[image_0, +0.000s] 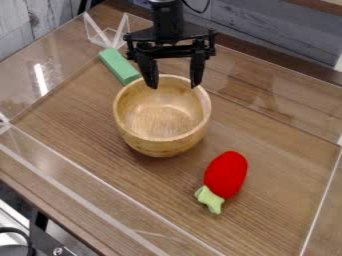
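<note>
My black gripper (171, 62) hangs over the back rim of a wooden bowl (160, 118) in the upper middle, its two fingers apart with nothing visible between them. The bowl looks empty. A red strawberry-like object (226, 175) with a pale green top lies to the front right of the bowl. A green block (118, 66) lies at the back left of the bowl, partly beside the gripper.
A clear, whitish thing (104, 30) stands at the back left, behind the green block. The wooden table (281, 110) is clear on the right and at the front left.
</note>
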